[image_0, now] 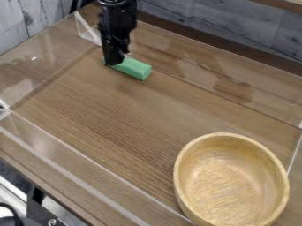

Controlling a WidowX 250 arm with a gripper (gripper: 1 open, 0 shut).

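A small green block (133, 69) lies flat on the wooden surface (106, 124) in the upper middle of the camera view. My dark gripper (115, 58) is just at the block's left end, pointing down. Whether its fingers touch the block or are open or shut cannot be made out.
A large tan round bowl (230, 181) stands at the lower right. A dark wall runs along the back edge. The middle and left of the surface are clear.
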